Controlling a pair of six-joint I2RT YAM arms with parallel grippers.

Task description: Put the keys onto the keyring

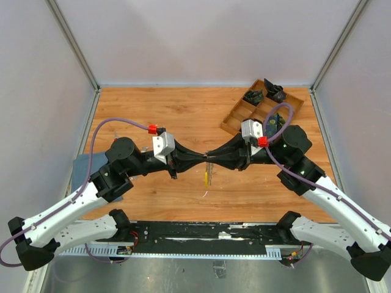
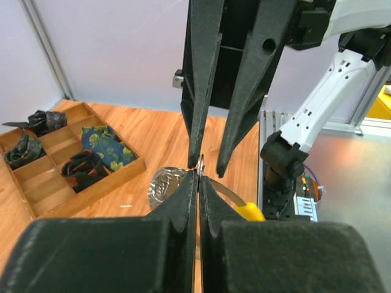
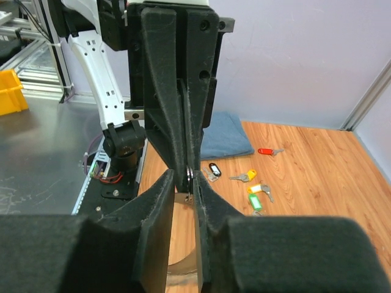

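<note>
My two grippers meet tip to tip above the middle of the table. In the left wrist view my left gripper is shut on a small metal ring (image 2: pixel 200 165), which pokes up from its fingertips. My right gripper is around that ring from the right, its fingers parted by a narrow gap. Below hangs a blurred keyring strap (image 2: pixel 164 184) with a yellow tag (image 2: pixel 249 212). Loose tagged keys lie on the wood in the right wrist view: red (image 3: pixel 266 151), two yellow (image 3: pixel 248 176), green (image 3: pixel 254 202) and black (image 3: pixel 214 169).
At the back right is a wooden divided box (image 1: pixel 231 125) with dark cloth bundles in it. A folded blue cloth (image 3: pixel 226 135) lies at the table's left side. Bare wood (image 1: pixel 165 107) stretches across the back and centre.
</note>
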